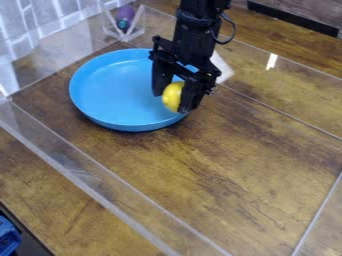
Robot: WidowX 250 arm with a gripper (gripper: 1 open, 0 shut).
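My black gripper [182, 88] hangs from the top of the camera view over the right side of a round blue plate [107, 92]. It is shut on a yellow object [173, 99], which sits between its fingers at the plate's right rim. The fingers partly hide the object.
A white piece [218, 62] lies behind the arm. A small purple and teal object [127, 18] is at the back left, and a blue item [10, 240] at the lower left edge. The wooden surface at the front and right is clear.
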